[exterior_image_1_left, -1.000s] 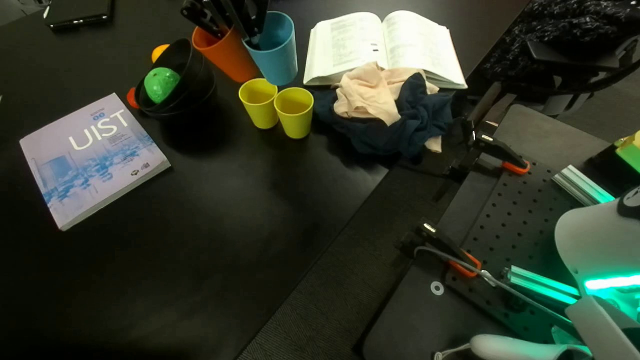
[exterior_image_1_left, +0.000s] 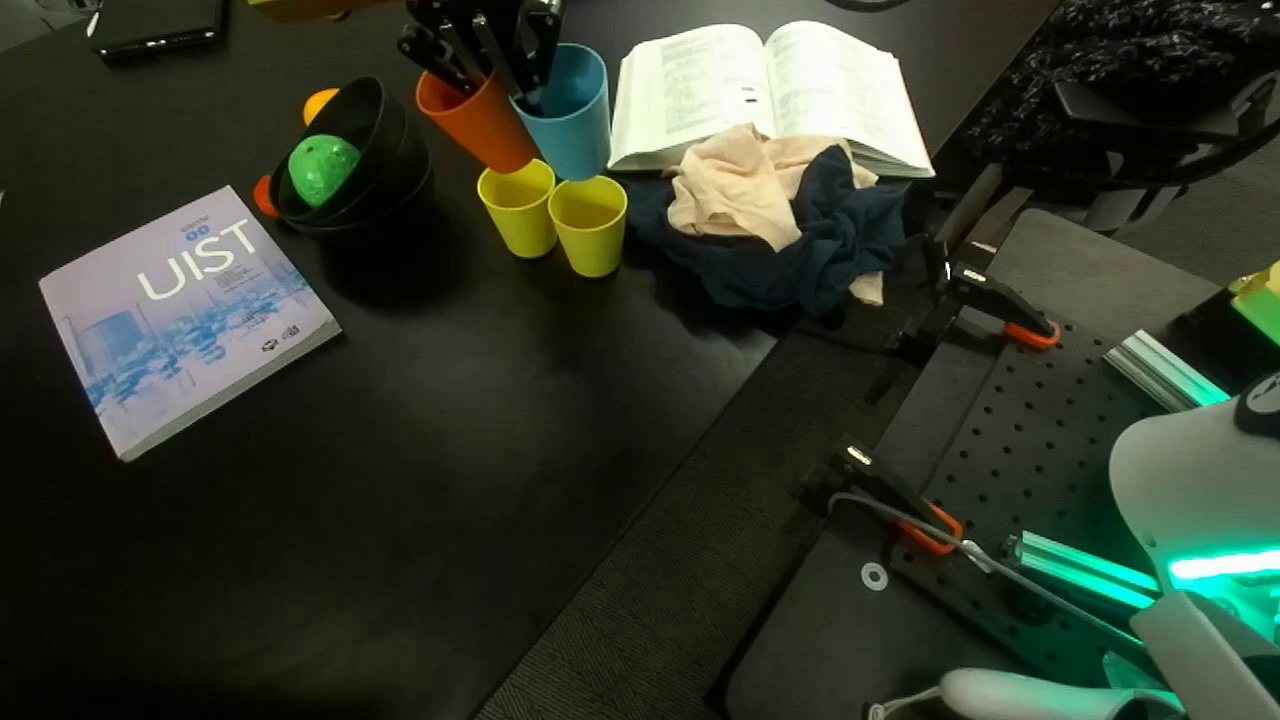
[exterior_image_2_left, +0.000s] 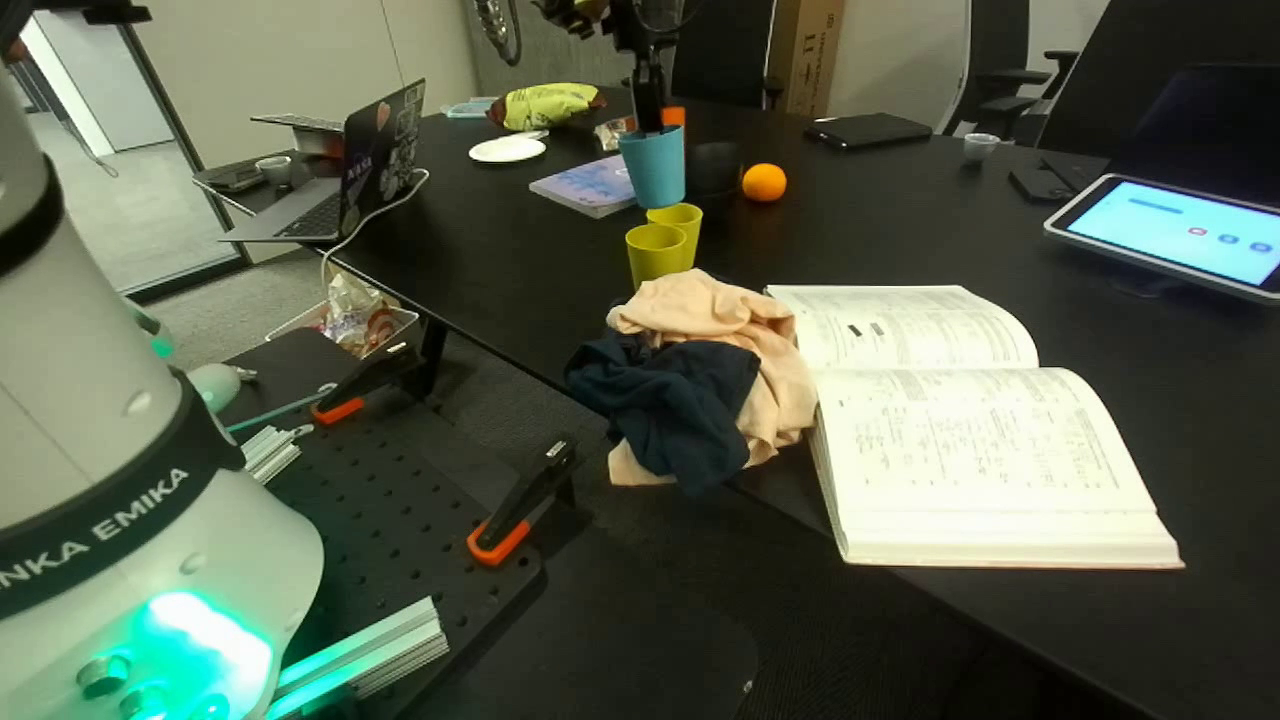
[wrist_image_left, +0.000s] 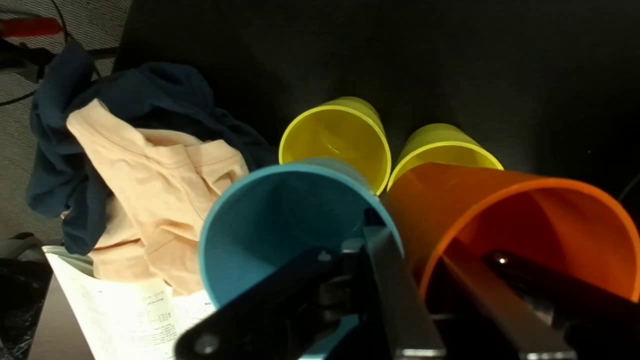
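A blue cup (exterior_image_1_left: 577, 130) and an orange cup (exterior_image_1_left: 482, 124) hang side by side, with my gripper (exterior_image_1_left: 504, 94) shut on their adjoining walls. In the wrist view one finger (wrist_image_left: 387, 273) reaches into the blue cup (wrist_image_left: 264, 234) and the other into the orange cup (wrist_image_left: 543, 222). Both cups appear raised above the table, just behind two upright yellow cups (exterior_image_1_left: 517, 216) that stand close together. From the wrist camera, the blue and orange cups partly cover the yellow cups (wrist_image_left: 336, 135). In exterior view 2 most of the orange cup is hidden behind the blue cup (exterior_image_2_left: 654, 168).
Crumpled navy and peach cloth (exterior_image_1_left: 744, 198) lies right of the yellow cups, touching an open book (exterior_image_1_left: 696, 90). Black bowls (exterior_image_1_left: 372, 156) holding a green ball (exterior_image_1_left: 321, 169) and a UIST book (exterior_image_1_left: 180, 312) are at the left. The table's front middle is bare.
In exterior view 1, my gripper and both held cups have shifted right and slightly down the picture, nearer the yellow cups. The yellow cups, cloth and books have stayed put.
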